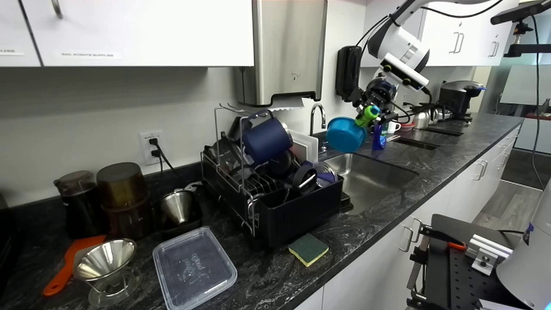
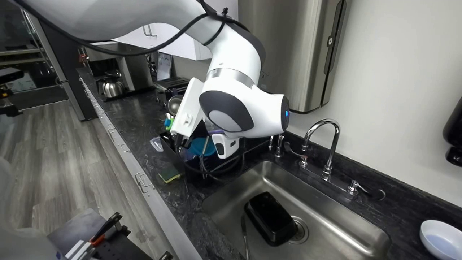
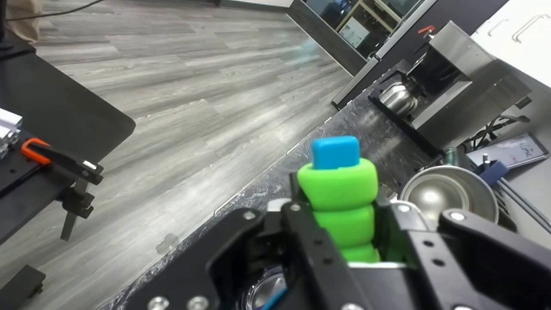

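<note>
A blue bowl-shaped utensil (image 1: 345,135) with a bright green grip hangs in the air by the near-left end of the sink. My gripper is shut on its ribbed green handle (image 3: 345,188), whose blue end sticks out beyond the fingers. In exterior view 1 the bowl's hollow side faces the camera and is tilted. Part of the blue bowl (image 2: 203,146) shows beneath my arm in exterior view 2, with the green handle (image 2: 168,123) to its left. My fingertips are mostly hidden in both exterior views.
The steel sink (image 2: 346,227) holds a black container (image 2: 270,218) near its drain. A crowded black dish rack (image 1: 310,209) stands beside it, with a sponge (image 1: 308,249) in front. A faucet (image 2: 331,147) rises behind the sink. A white bowl (image 2: 442,239) sits on the counter.
</note>
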